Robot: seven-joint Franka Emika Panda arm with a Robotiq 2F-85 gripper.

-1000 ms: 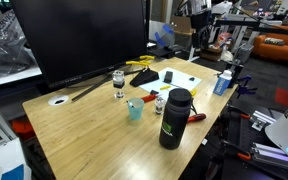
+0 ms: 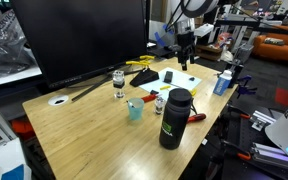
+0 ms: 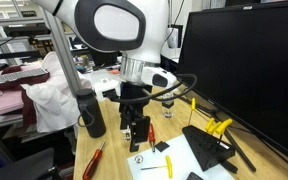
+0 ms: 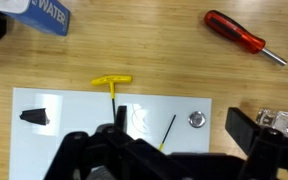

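My gripper stands open above the table, its dark fingers wide apart and nothing between them. Below it lies a white sheet (image 4: 74, 108). On and around the sheet I see a yellow T-handled tool (image 4: 112, 79), a small black piece (image 4: 32, 116), a small round silver item (image 4: 196, 119) and a thin dark rod (image 4: 169, 130) with a yellow end. A red screwdriver (image 4: 236, 32) rests on the bare wood beyond the sheet. At the right edge of the wrist view is a clear glass-like object (image 4: 281, 122), partly cut off.
A blue-and-white water bottle (image 2: 223, 82) stands at the table's right side. Nearer the front are a tall black bottle (image 2: 175, 119), a light teal cup (image 2: 136, 109) and a small clear glass-like object (image 2: 119, 88). A large black screen (image 2: 94, 38) lines the back. The table's left part is mostly clear.
Over the last second my arm came down and to the left in exterior view 1, toward the white sheet. Over the last second it has moved down a little. The table objects look unmoved.
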